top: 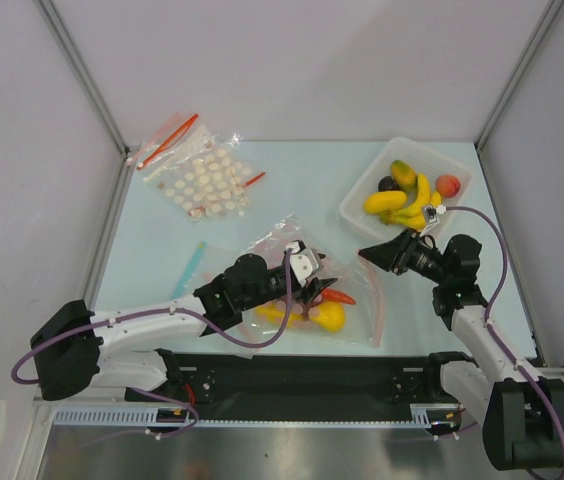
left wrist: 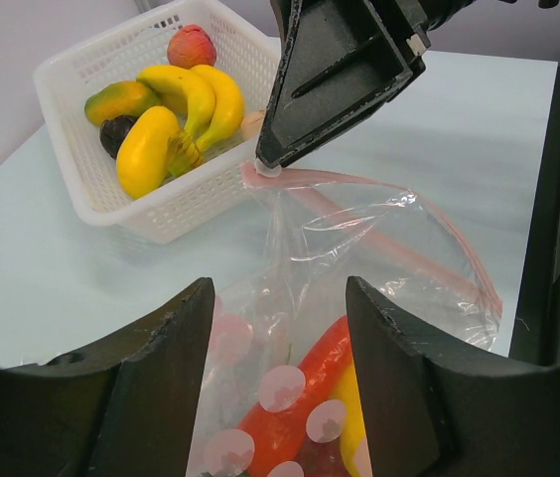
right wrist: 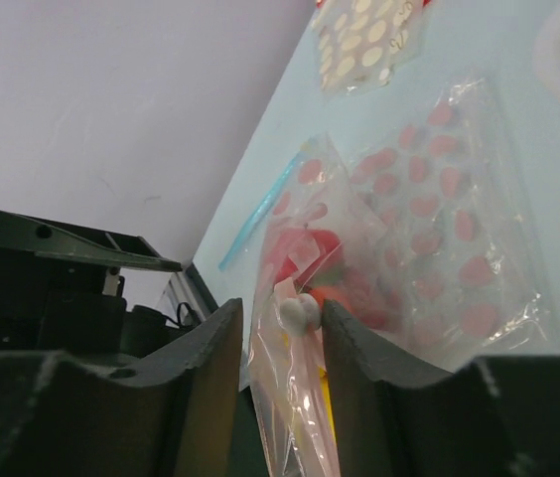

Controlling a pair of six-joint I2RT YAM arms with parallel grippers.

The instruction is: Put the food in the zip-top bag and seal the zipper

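Observation:
A clear bag holds a red pepper and yellow food at the front of the table. My left gripper hangs over it; in the left wrist view its fingers stand apart above the pink-dotted plastic. My right gripper is at the bag's pink-edged right corner. In the right wrist view the bag's edge runs up between its fingertips, with a whitish tab there; whether they grip it I cannot tell.
A white basket of mango, bananas and other fruit stands at the back right. Other bags lie at the back left. The middle back of the table is clear.

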